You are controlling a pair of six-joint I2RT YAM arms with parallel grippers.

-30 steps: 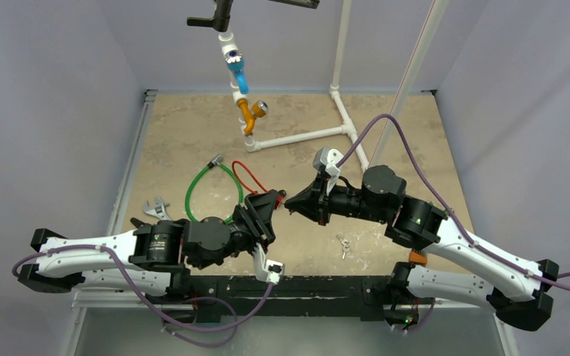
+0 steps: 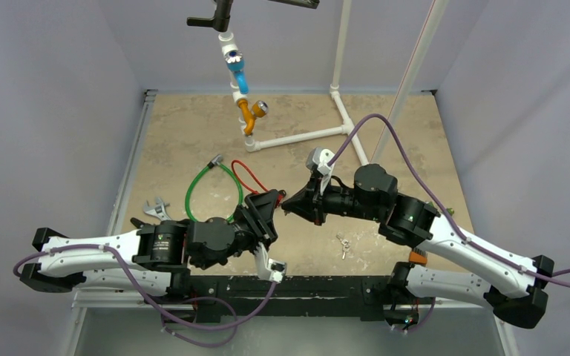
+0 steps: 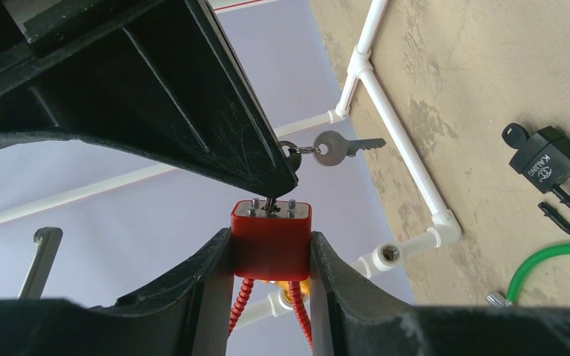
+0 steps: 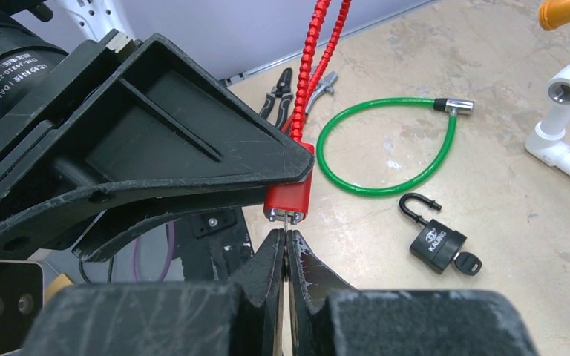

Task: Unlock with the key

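In the left wrist view my left gripper is shut on the body of a red cable lock (image 3: pixel 271 230), metal face toward the right gripper. My right gripper is shut on a thin key (image 4: pixel 286 222) that reaches the lock's face in the right wrist view. The key's blade meets that face near its slot; how deep it sits I cannot tell. A spare key (image 3: pixel 332 148) dangles from a ring beside the right fingertips. Seen from above, both grippers meet over the board, the red cable (image 2: pixel 246 174) looping behind.
An open black padlock (image 4: pixel 438 245) with its own key lies on the board, close to a green cable lock (image 4: pixel 386 190). White pipes (image 2: pixel 300 139) stand farther back. Loose keys (image 2: pixel 344 245) rest toward the front, and a wrench (image 2: pixel 157 209) is at the left.
The right arm has shifted slightly left, bringing its fingertips closer to the left gripper. The left arm looks almost still, and the red lock remains in its grip.
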